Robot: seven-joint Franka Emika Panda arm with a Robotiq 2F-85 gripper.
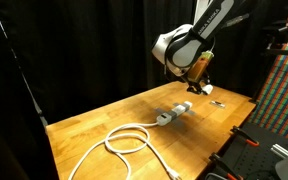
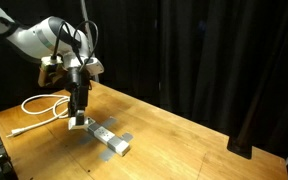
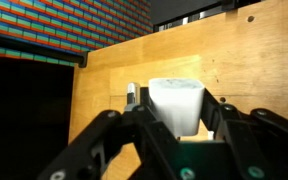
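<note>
A small white block [image 3: 176,104] is pinched in my gripper, which is shut on it; its pale face fills the gap between the dark fingers in the wrist view. From exterior view 1 the gripper [image 1: 199,86] hangs above the right part of the table, with the white block [image 1: 207,89] at its tips, apparently clear of the wood. A white power strip [image 1: 172,114] lies on the table to the left of it. In exterior view 2 the strip [image 2: 109,138] appears just right of the held block [image 2: 77,123].
The strip's white cable [image 1: 124,133] loops across the front left of the wooden table [image 1: 84,130]. A small silvery item [image 3: 132,93] rests near the table edge. Open tabletop extends widely at the right of exterior view 2.
</note>
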